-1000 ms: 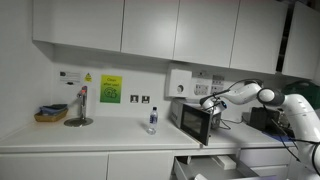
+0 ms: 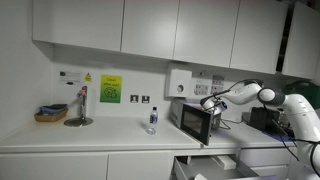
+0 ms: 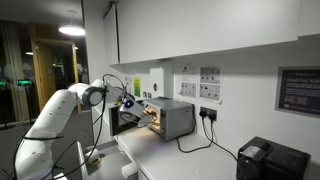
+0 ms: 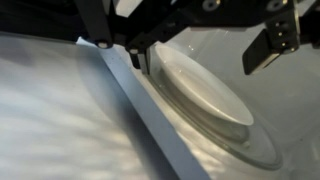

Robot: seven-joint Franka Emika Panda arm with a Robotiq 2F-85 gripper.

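Note:
The silver microwave (image 3: 178,118) stands on the counter with its door (image 2: 196,122) open. In the wrist view a white dish (image 4: 205,88) rests on a round glass turntable (image 4: 262,150) inside what appears to be the lit cavity. My gripper is open, its two dark fingers well apart, one close to the dish's near end and the other over its far side. Nothing is clearly held between them; whether a finger touches the dish, I cannot tell. From outside, my gripper (image 2: 209,103) is at the microwave's opening, partly hidden by the door.
An open drawer (image 2: 207,166) juts out below the microwave. Left along the counter stand a water bottle (image 2: 153,121), a tap (image 2: 82,105) and a basket (image 2: 50,113). A black appliance (image 3: 271,158) sits to the other side. Much of the left counter is clear.

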